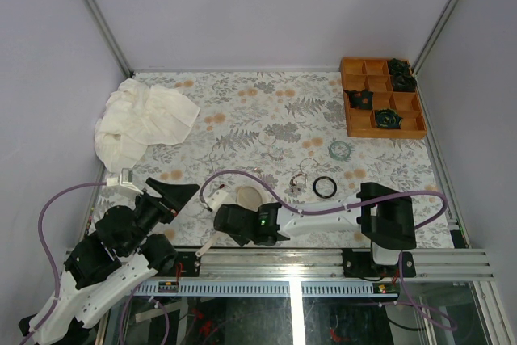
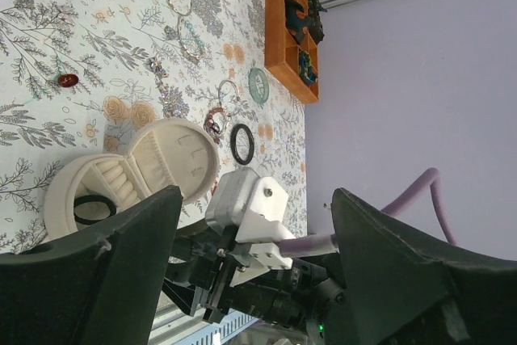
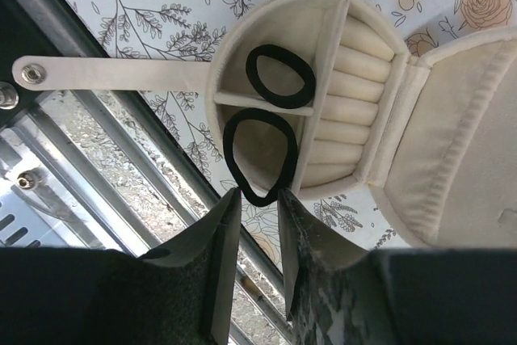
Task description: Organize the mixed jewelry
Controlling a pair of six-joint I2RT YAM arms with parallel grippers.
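Observation:
The round cream jewelry box (image 3: 339,6) lies open with its lid (image 3: 460,143) folded out; in the top view my right arm partly covers it. One black hair band (image 3: 307,90) rests in a compartment. A second black band (image 3: 229,139) overlaps the neighbouring compartment, its lower end at the tips of my right gripper. Those fingers stand slightly apart; whether they touch the band is unclear. My left gripper is open and empty, left of the box. Another black band (image 1: 325,187), bracelets (image 1: 298,182) and a green ring-shaped piece (image 1: 340,150) lie on the cloth.
A wooden compartment tray (image 1: 355,127) holding dark green pieces stands at the back right. White cloth (image 1: 145,119) lies crumpled at the back left. A red bead (image 2: 68,80) and chains lie around the box. The back middle is free.

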